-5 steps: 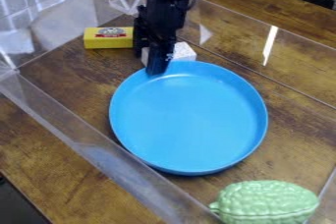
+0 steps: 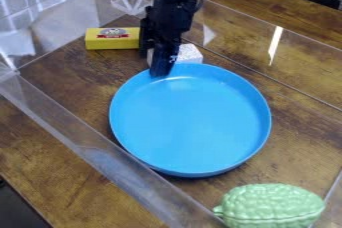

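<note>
My black gripper (image 2: 163, 58) reaches down from the top of the view to just behind the far rim of a blue plate (image 2: 190, 122). It is shut on a white object (image 2: 189, 54), which is largely hidden behind the fingers, so I cannot tell what it is. The white object sits low, close to or touching the plate's back edge.
A yellow box (image 2: 111, 39) lies at the back left. A green lumpy object (image 2: 270, 205) rests at the front right. Clear low walls border the wooden surface (image 2: 287, 102), which has bare room right and left of the plate.
My gripper has shifted very slightly; otherwise the scene looks the same.
</note>
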